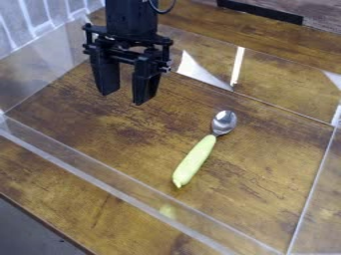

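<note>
My black gripper hangs over the left back of the wooden surface, its two fingers spread apart with nothing visible between them. A spoon with a pale yellow-green handle and a silver bowl lies on the surface right of and below the gripper, apart from it.
Clear low walls surround the wooden work area. A white piece is at the back behind the gripper. The middle and left of the area are clear.
</note>
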